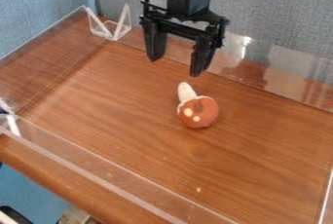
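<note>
A black gripper point(176, 53) hangs above the wooden table near the back, its two fingers spread wide apart with nothing between them. Below it and slightly to the right, a toy mushroom point(200, 113) lies on the table, its red cap with pale spots toward the viewer and its white stem pointing up the view. The gripper is clear of the mushroom.
The wooden table point(130, 140) is largely bare, edged by low transparent walls. A white wire-like frame point(109, 25) is at the back left corner. Grey and blue padded walls stand behind and to the left.
</note>
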